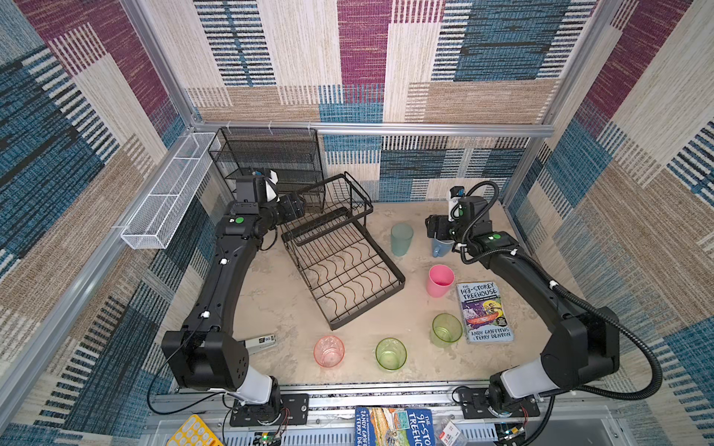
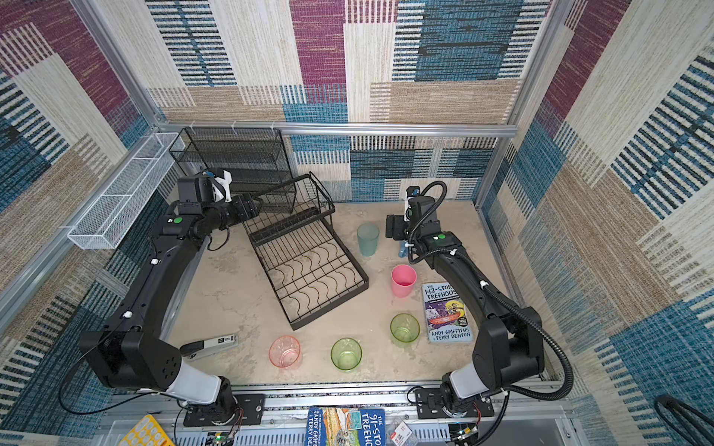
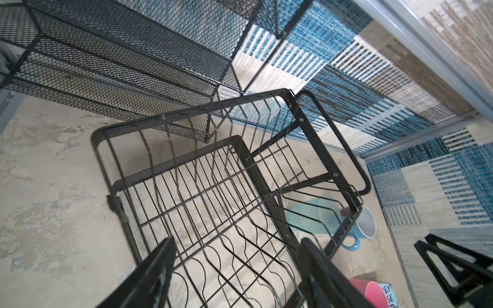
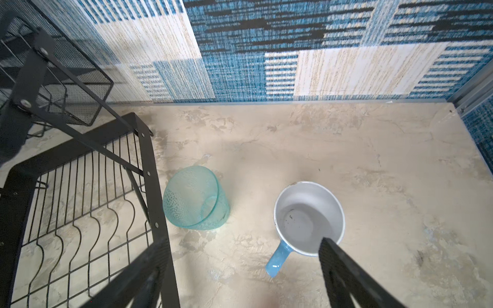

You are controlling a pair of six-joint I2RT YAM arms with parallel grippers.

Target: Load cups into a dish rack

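Note:
A black wire dish rack (image 1: 394, 273) stands empty left of the table's middle. My left gripper hovers over the rack's raised back tier, fingers apart and nothing between them. At the right, my right gripper is open and empty above the blue mug (image 4: 280, 256), whose grey inside faces up. Left of that mug stands a teal cup (image 4: 197, 200), close to the rack. A pink cup (image 1: 440, 280) is nearer the front. Two green glasses (image 1: 391, 354) (image 1: 447, 329) and a coral glass (image 1: 328, 351) stand along the front.
Right of the pink cup lies a book (image 1: 485, 312). A box cutter (image 2: 209, 345) lies at the front left. Behind the rack is a black mesh shelf (image 1: 271, 156); a white wire basket (image 1: 167, 197) hangs at left.

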